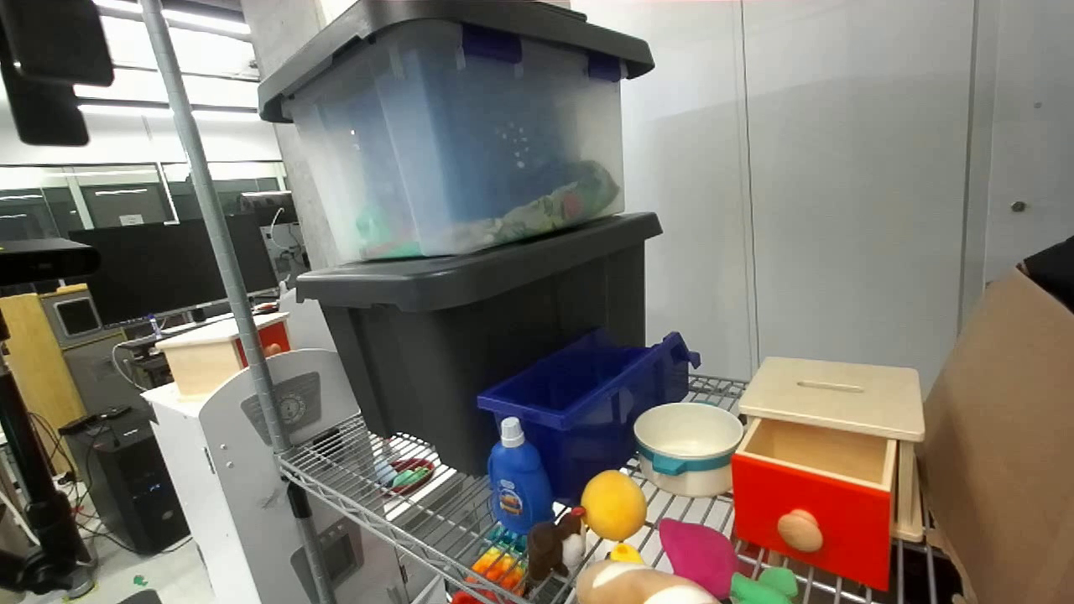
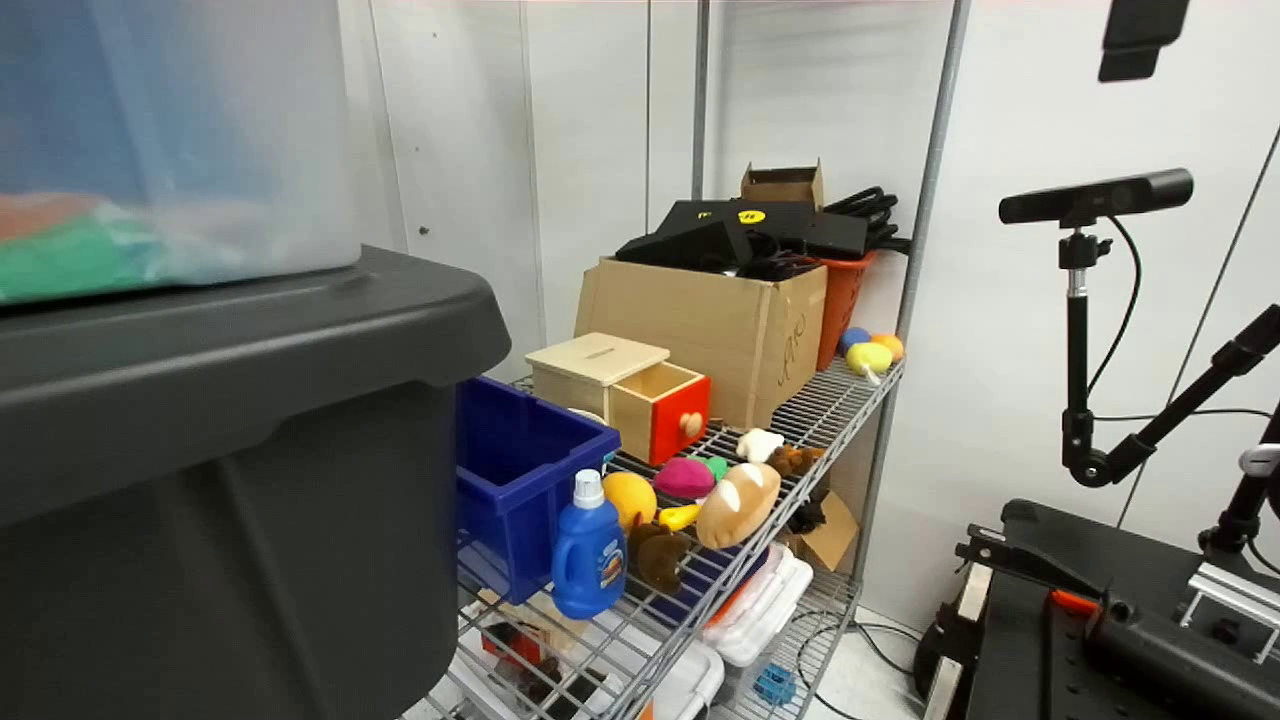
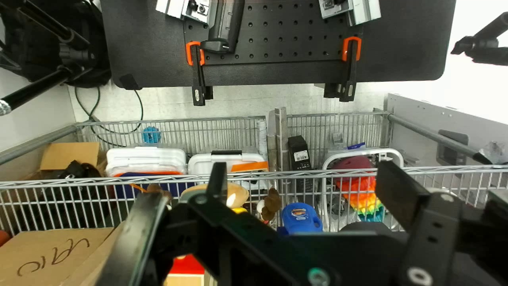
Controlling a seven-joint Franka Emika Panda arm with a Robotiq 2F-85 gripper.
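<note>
In the wrist view my gripper is open, its two dark fingers (image 3: 218,181) set wide apart with nothing between them. Both exterior views show part of it. A wooden box with a red-fronted drawer (image 1: 813,503) pulled out stands on the wire shelf. To its left are a cream pot (image 1: 690,439) and a dark blue bin (image 1: 579,403). A blue bottle (image 1: 519,488) stands upright before the bin. Near it lie an orange ball (image 1: 614,505), a magenta plush (image 1: 699,555) and a bread-shaped toy (image 2: 738,505).
Stacked large bins, a dark one (image 1: 483,342) below a clear one (image 1: 503,141), block the shelf's left side. A cardboard box (image 2: 684,330) stands right of the drawer box. The shelf's wire rim (image 3: 428,171) crosses the wrist view.
</note>
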